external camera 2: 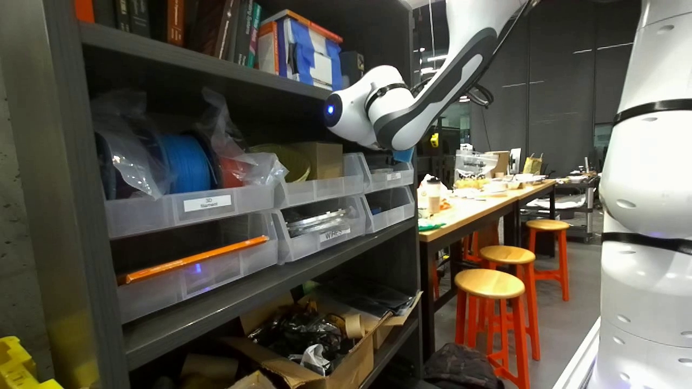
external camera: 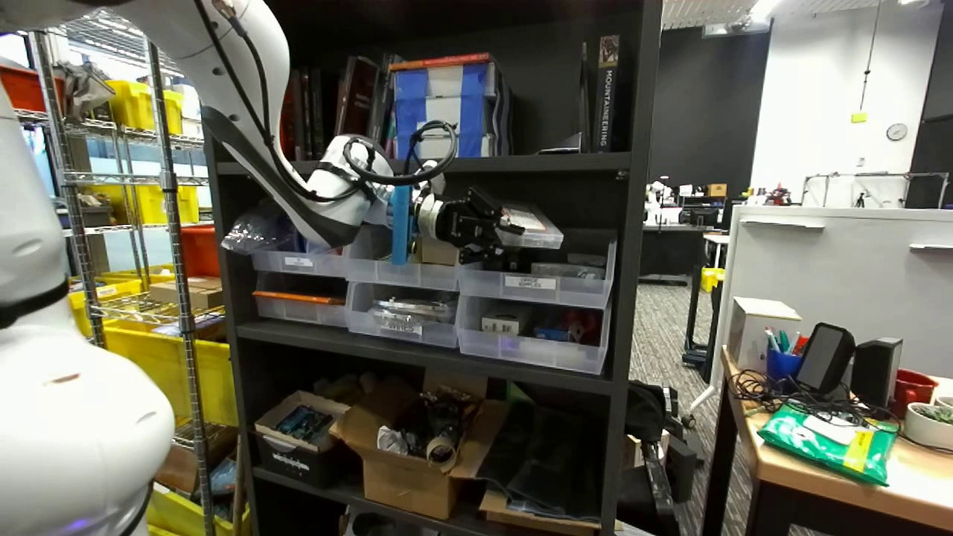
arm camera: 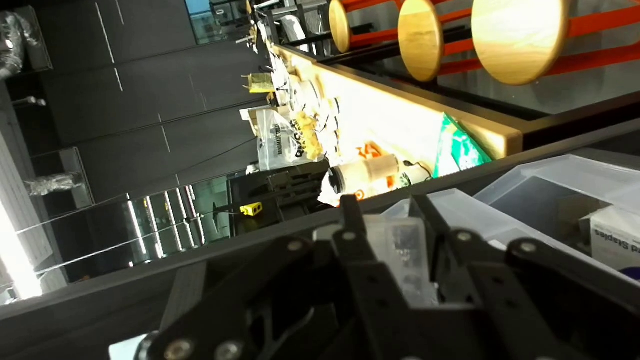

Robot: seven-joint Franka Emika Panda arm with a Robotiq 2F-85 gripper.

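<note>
A flat clear plastic case [external camera: 531, 228] with a pale, orange-edged top is clamped in my gripper [external camera: 500, 237]. It hangs, slightly tilted, just above the upper right bin [external camera: 572, 284], whose label is too small to read surely. Looking from the wrist, the clear case [arm camera: 400, 255] sits between the two black fingers of my gripper. In exterior view 2 the arm's wrist hides both gripper and case.
Beside the held case, the middle upper bin [external camera: 393, 272] contains a brown box. Above runs the bookshelf board [external camera: 554, 164], and at the right stands the shelf's side panel [external camera: 632, 268]. A staples box [arm camera: 618, 237] lies in a bin.
</note>
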